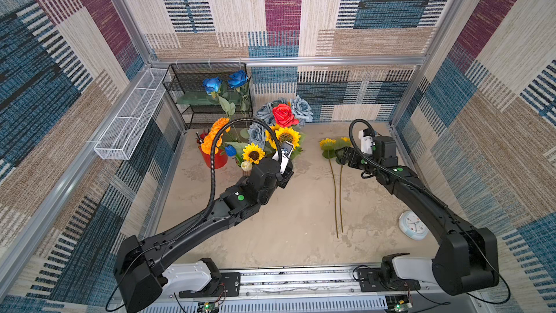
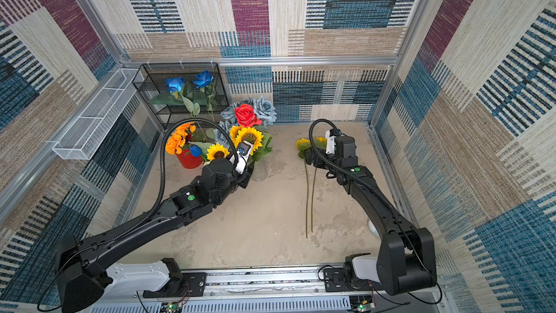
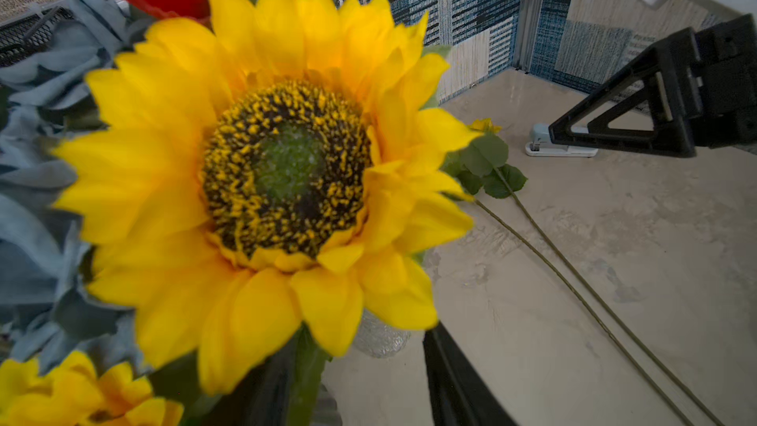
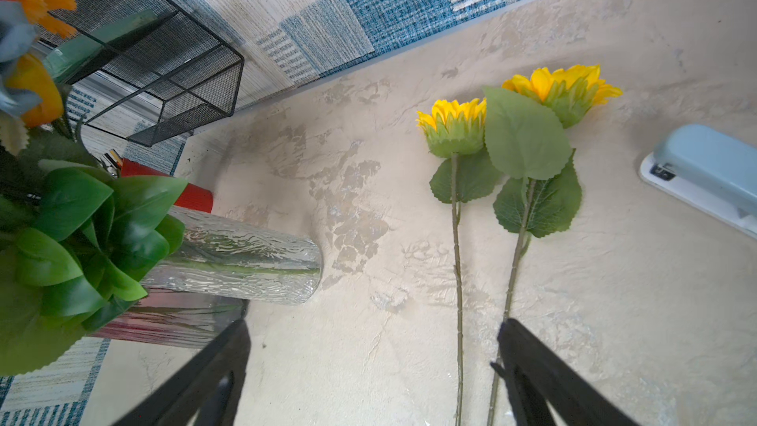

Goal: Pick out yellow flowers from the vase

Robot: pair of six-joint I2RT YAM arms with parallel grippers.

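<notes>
My left gripper is at the vase's bouquet, its fingers part open just under a large sunflower (image 3: 288, 173); a green stem shows by the left finger, and whether it is between them is unclear. A second sunflower (image 3: 98, 402) sits lower left. The glass vase (image 4: 268, 256) is mostly hidden behind blooms and the left arm in the top views. My right gripper is open, above the table near two yellow sunflowers (image 4: 457, 122) lying with long stems on it.
A red container (image 1: 215, 160) of pens stands left of the vase, with orange flowers from the bouquet hanging over it. A black wire shelf (image 1: 188, 110) is at the back, a stapler (image 4: 698, 177) lies right of the loose sunflowers, a clock (image 1: 413, 225) at front right. The front middle table (image 1: 278, 237) is clear.
</notes>
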